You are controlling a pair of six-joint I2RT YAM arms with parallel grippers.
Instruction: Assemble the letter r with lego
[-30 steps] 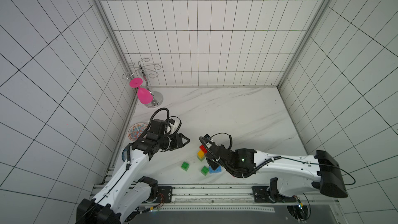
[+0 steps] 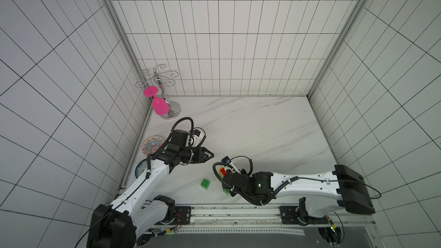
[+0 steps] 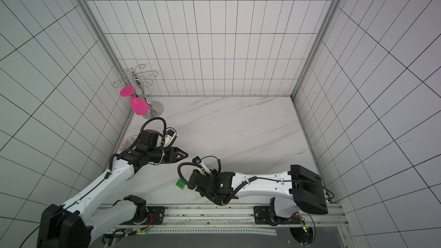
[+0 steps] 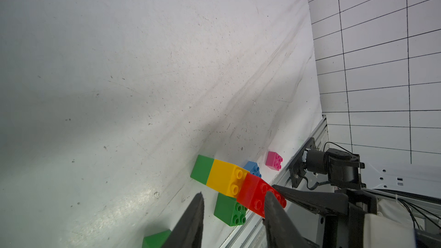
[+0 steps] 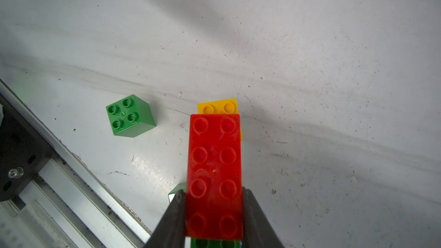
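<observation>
My right gripper is shut on a long red brick (image 5: 213,156), held above a yellow brick (image 4: 222,176) with a green one (image 4: 202,169) joined to it. Whether red and yellow touch is unclear. My left gripper hangs higher, to the left in the top left view, fingers apart and empty. Loose bricks lie near the front edge: a green one (image 5: 130,117), another green one (image 4: 227,209), a blue one (image 4: 251,167) and a pink one (image 4: 273,159).
A chrome stand (image 2: 171,110) with one pink glass (image 2: 160,105) stands at the back left. A patterned plate (image 2: 151,143) and a blue-rimmed dish (image 2: 139,169) sit along the left wall. The back middle and right of the table are clear.
The right arm has moved slightly toward the left and front with the red brick, now covering more of the bricks. The left arm has shifted slightly rightward and up in the top left view.
</observation>
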